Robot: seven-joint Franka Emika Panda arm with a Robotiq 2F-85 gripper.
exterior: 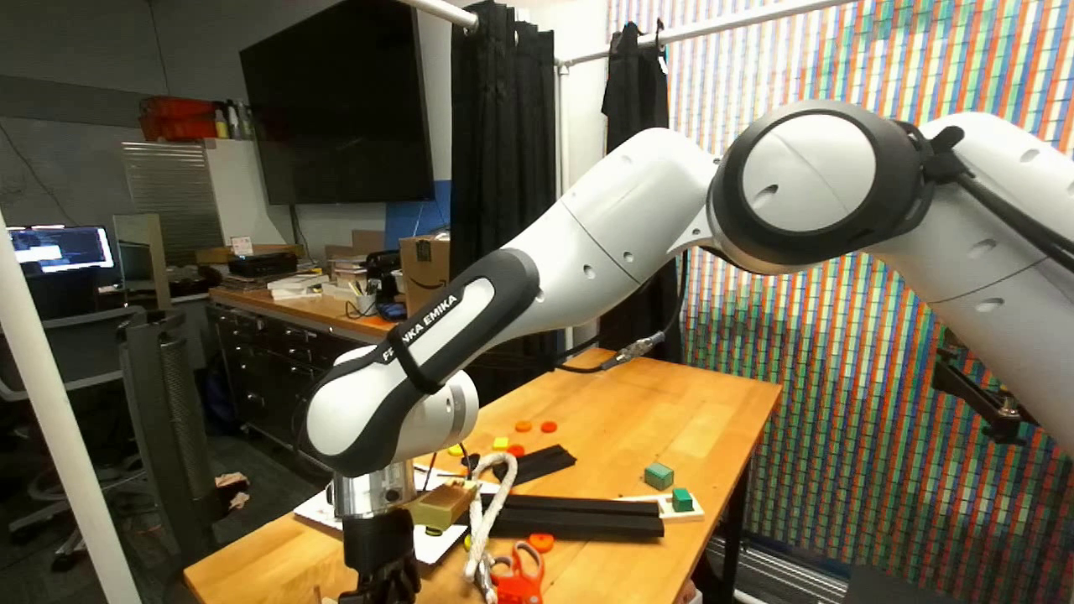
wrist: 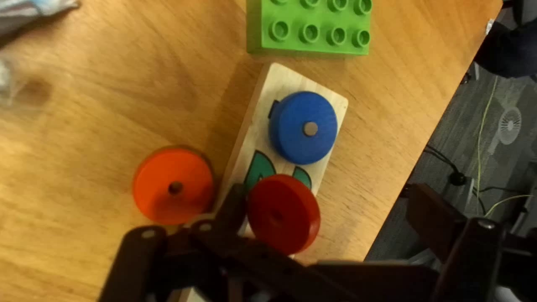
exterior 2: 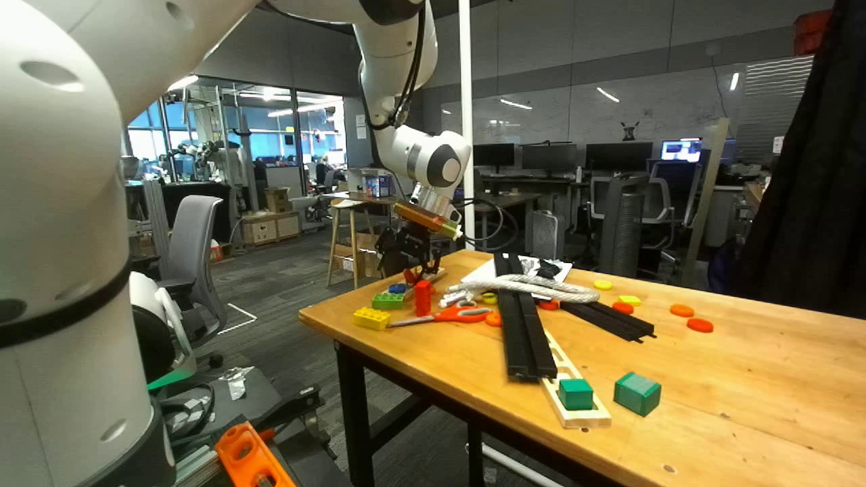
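Note:
In the wrist view, my gripper is open, one dark finger to the left of a red disc [wrist: 284, 214] and the other far to its right, beyond the table edge. Below the disc runs a pale wooden board [wrist: 289, 83] with painted green leaves; whether the disc rests flat on it I cannot tell. A blue disc [wrist: 302, 131] sits on a peg at the board's upper end. Left of the board lies an orange-red disc [wrist: 171, 188] with a centre hole. Exterior view 2 has the gripper [exterior 2: 414, 264] low at the table's far left corner.
Close by stand a green toy brick [wrist: 312, 32], a red block [exterior 2: 423, 297] and a yellow brick [exterior 2: 371, 318]. Orange scissors [exterior 2: 459, 314], white rope [exterior 2: 560, 285] and black rails [exterior 2: 519, 333] occupy the middle. The table's right part in exterior view 2 is mostly clear.

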